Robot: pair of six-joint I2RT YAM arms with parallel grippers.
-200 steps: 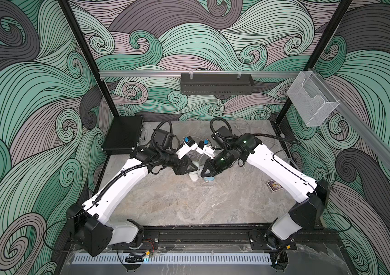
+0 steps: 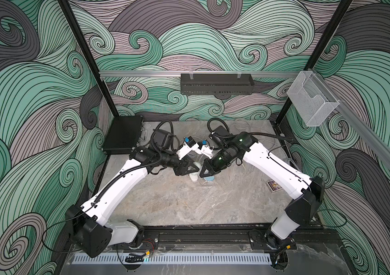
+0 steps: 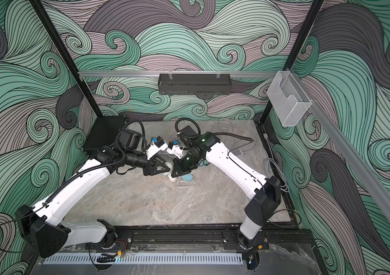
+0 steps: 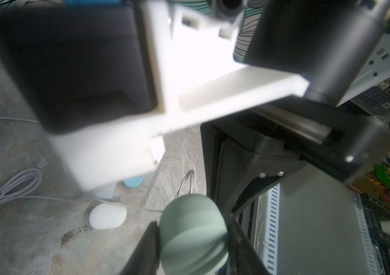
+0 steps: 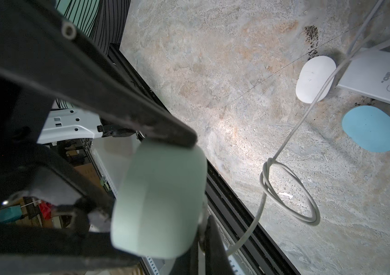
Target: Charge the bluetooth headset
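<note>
A mint-green headset case (image 4: 193, 236) is clamped between the dark fingers of my left gripper, held above the table. In the right wrist view the case (image 5: 158, 201) fills the lower middle, with one left finger (image 5: 158, 121) along its edge. My right gripper is shut at that view's bottom, close beside the case. Between its fingers shows a thin pale end of the white charging cable (image 5: 252, 224). Whether the plug touches the case's port is hidden. From above, both grippers meet near the table's centre.
On the table below lie a white oval case (image 5: 315, 78), a blue oval case (image 5: 372, 128) and a white power strip (image 5: 383, 75). The cable hangs in a loose loop. A coiled cable (image 4: 18, 185) lies farther off. The front table area (image 2: 195, 206) is clear.
My right arm has shifted slightly left, bringing its gripper a little closer to the left gripper. The left arm looks unmoved, still holding the case.
</note>
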